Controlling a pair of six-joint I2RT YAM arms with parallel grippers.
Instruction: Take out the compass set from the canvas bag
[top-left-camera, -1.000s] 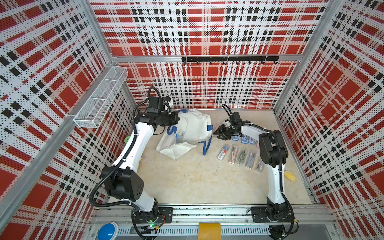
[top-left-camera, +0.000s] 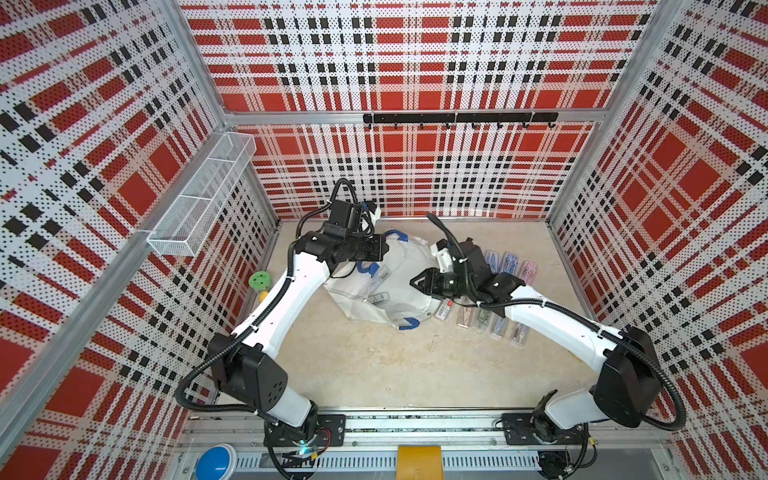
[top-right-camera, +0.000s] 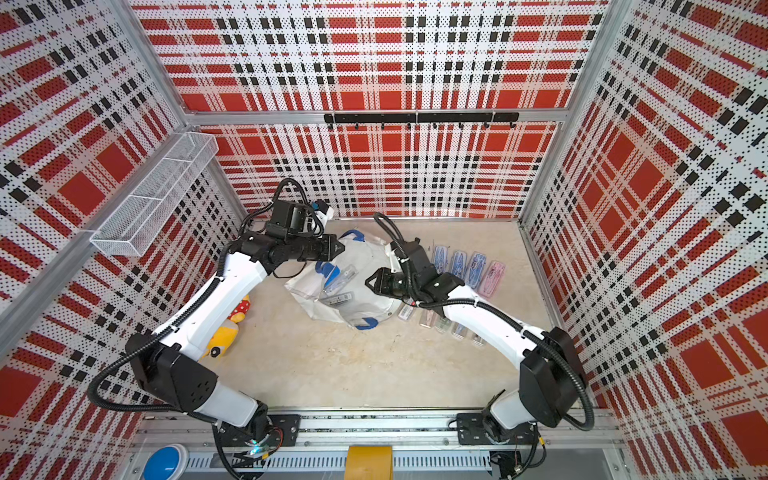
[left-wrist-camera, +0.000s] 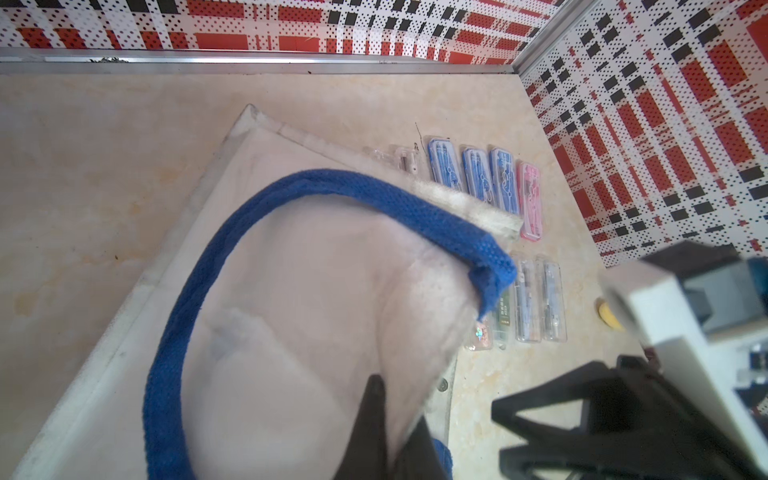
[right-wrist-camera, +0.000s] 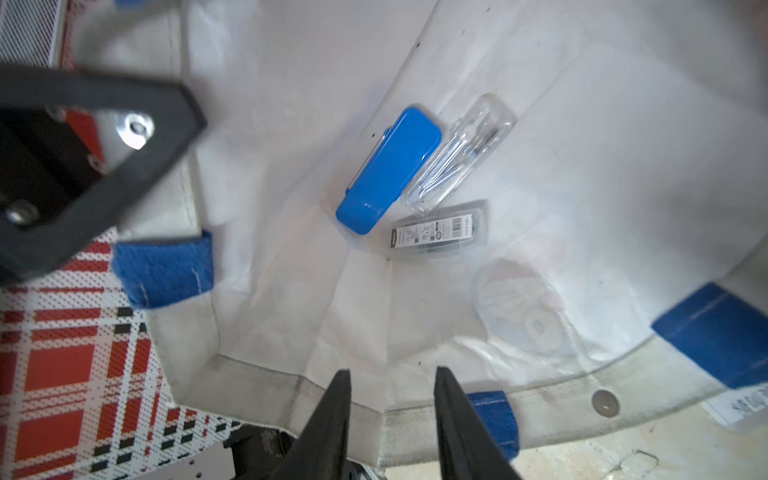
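Note:
The canvas bag (top-left-camera: 408, 264) with blue handles lies open at centre. My left gripper is shut on its rim, seen as folded fabric at the fingers in the left wrist view. Inside the bag, the right wrist view shows a blue case (right-wrist-camera: 388, 168), a clear compass case (right-wrist-camera: 460, 153) and a labelled case (right-wrist-camera: 436, 233). My right gripper hangs over the bag's opening with its fingers apart and nothing between them.
Several cases (top-right-camera: 493, 278) lie in rows right of the bag. A plush toy (top-right-camera: 224, 336) sits at the left. A wire basket (top-left-camera: 200, 200) hangs on the left wall. The front of the table is clear.
My right gripper has swung left from beside the cases to over the bag. The left gripper has moved right, and the bag with it.

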